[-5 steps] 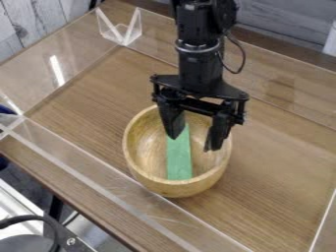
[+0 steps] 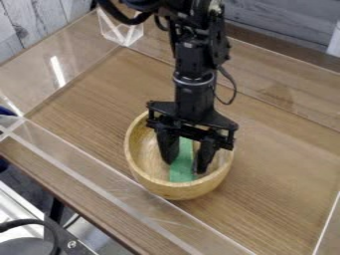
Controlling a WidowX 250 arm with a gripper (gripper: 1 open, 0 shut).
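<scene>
My black gripper [image 2: 188, 139] reaches down from the top of the camera view into a round tan bowl [image 2: 180, 180] on the wooden table. A green object [image 2: 184, 165] lies in the bowl, with the dark fingers around and over it. Whether the fingers touch it or are closed on it is hard to tell.
A clear plastic container [image 2: 119, 25] stands at the back left. The wooden table [image 2: 279, 149] is clear to the right and left of the bowl. A dark cable or part lies at the bottom left edge.
The gripper has moved down into the bowl, and its fingers are now closer around the green object, covering more of it.
</scene>
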